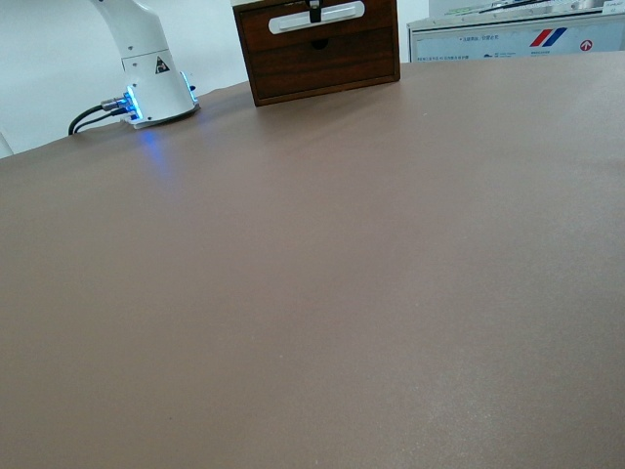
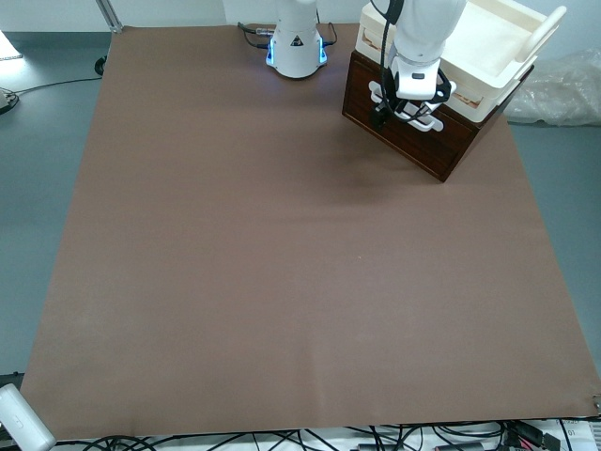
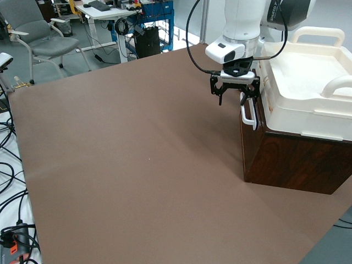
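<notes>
My gripper point(image 3: 234, 96) hangs against the front of a dark wooden drawer box point(image 2: 413, 150), at the long white handle point(image 1: 332, 15) on its upper drawer, in all three views. The fingers are open, not shut on that handle. Both drawers of the box point(image 3: 291, 162) appear closed. A white plastic tray point(image 3: 308, 82) with raised handles rests on top of the box.
The brown table top point(image 2: 282, 263) is bare across its middle and near part. The robot base point(image 2: 296, 52) with its cables stands at the back edge, beside the box. Cables run along another edge of the table, outside the top.
</notes>
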